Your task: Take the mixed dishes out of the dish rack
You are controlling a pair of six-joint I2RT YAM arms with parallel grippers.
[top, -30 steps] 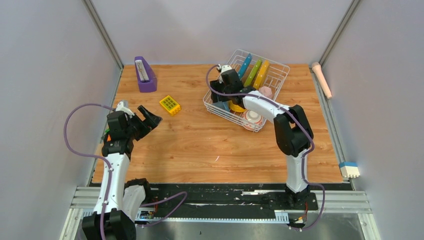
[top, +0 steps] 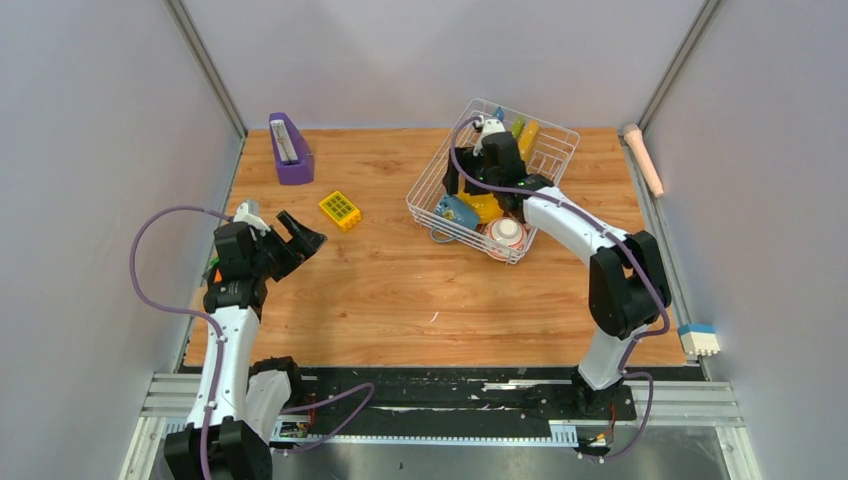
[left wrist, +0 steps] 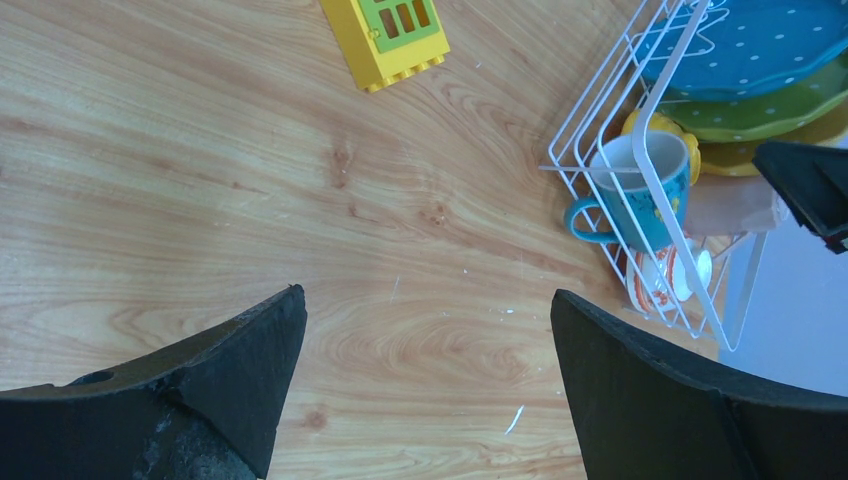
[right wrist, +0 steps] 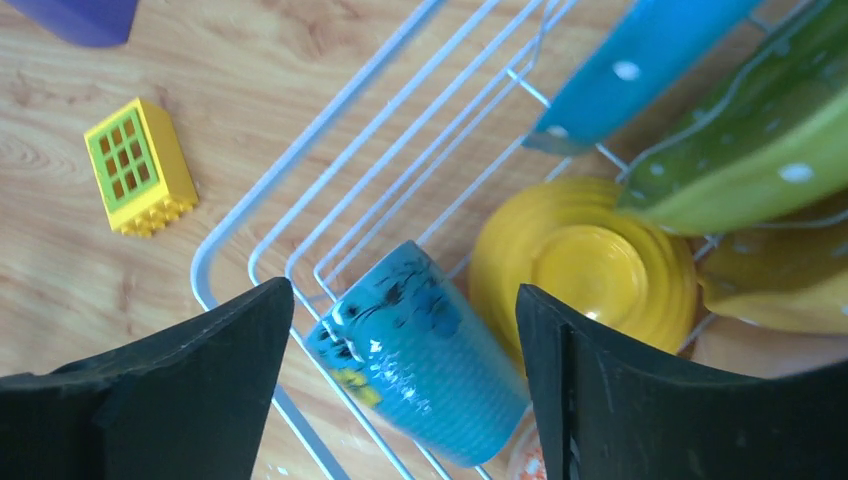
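The white wire dish rack (top: 418,205) stands at the back right of the table. A blue mug (top: 456,211) is at its front left corner, its handle outside the wires in the left wrist view. Beside the mug are a yellow dish (right wrist: 585,265) and a red-and-white cup (top: 506,233). Blue (left wrist: 745,50), green (top: 517,127) and yellow (top: 527,141) plates stand on edge. A pinkish cup (left wrist: 735,205) is partly hidden. Over the rack, my right gripper is open, the mug below and between its fingers in view, apparently not gripped. My left gripper stands open and empty at the left.
A yellow-and-green toy block (top: 341,210) lies left of the rack. Behind it is a purple object (top: 288,150) at the back left. The table's middle and front are clear. A brush (top: 698,340) and a wooden handle (top: 644,160) are off the right edge.
My right gripper has moved up and to the right across the rack. The blue mug has shifted its lie, and its handle now shows at the rack's front left. The left arm is still.
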